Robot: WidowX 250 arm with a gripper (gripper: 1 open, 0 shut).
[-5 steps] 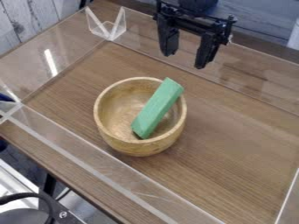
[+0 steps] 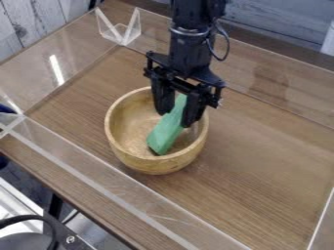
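My gripper (image 2: pixel 181 88) is lowered over the back rim of a tan round bowl (image 2: pixel 129 137), its black fingers spread over the upper end of a green oblong object (image 2: pixel 166 135) that lies slantwise in the bowl. Whether the fingers touch or grasp the object cannot be told.
The wooden table (image 2: pixel 255 176) has wide clear room to the right and at the left. A clear plastic piece (image 2: pixel 119 25) stands at the back left. Black cable or parts (image 2: pixel 33 236) lie at the lower left edge.
The gripper has come down from the back of the table toward the viewer, onto the bowl and the upper end of the green object. The bowl looks unmoved.
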